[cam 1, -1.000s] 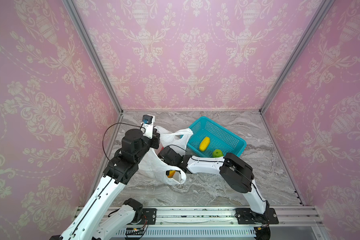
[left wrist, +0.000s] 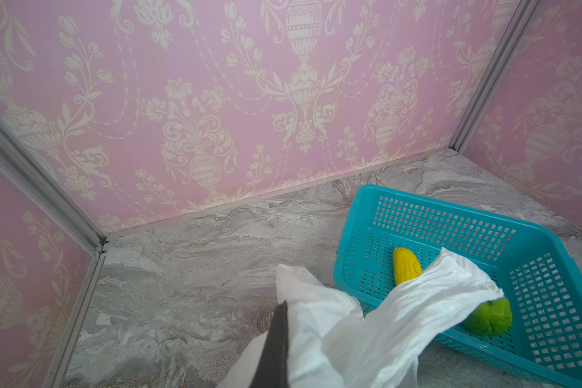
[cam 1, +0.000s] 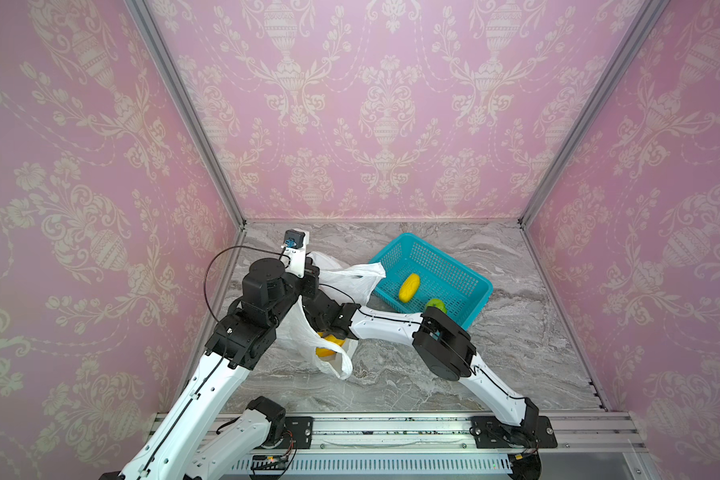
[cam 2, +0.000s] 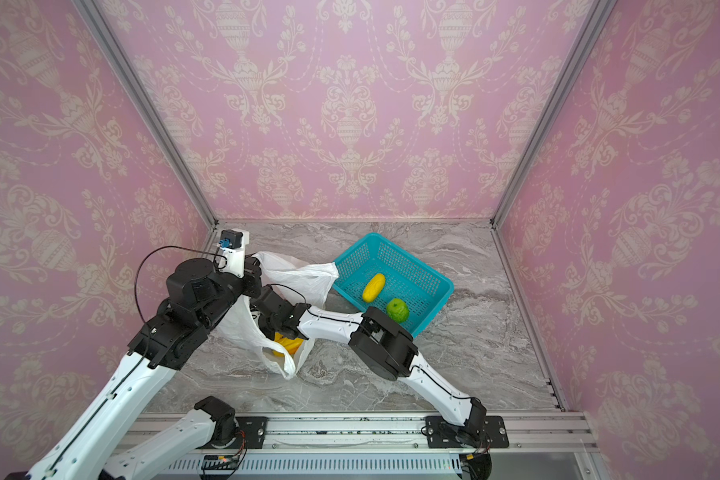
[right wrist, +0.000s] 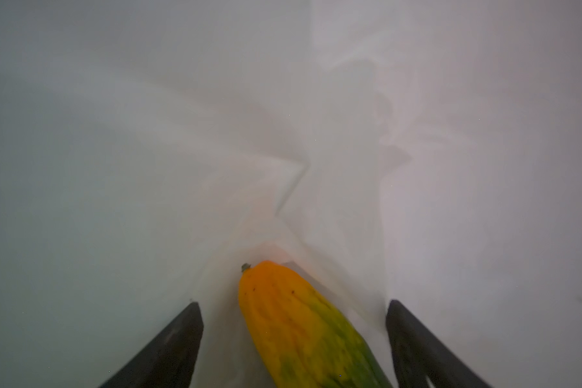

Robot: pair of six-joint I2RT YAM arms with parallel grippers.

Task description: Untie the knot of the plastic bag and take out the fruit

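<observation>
The white plastic bag stands open at the left of the table. At its upper rim is my left gripper, shut, with the bag's white film around its dark finger in the left wrist view. My right gripper reaches inside the bag, its fingers open. Between its fingers, a yellow-orange and green papaya-like fruit shows against the white film; whether the fingers touch it I cannot tell. Orange-yellow fruit also shows at the bag's front from above.
A teal basket stands right of the bag, holding a yellow fruit and a green fruit. A loose bag flap hangs near its left rim. Table on the far right is clear.
My right arm has moved left, deeper into the bag. The bag's front rim has shifted slightly left, and more orange fruit shows there. The left arm stays where it was.
</observation>
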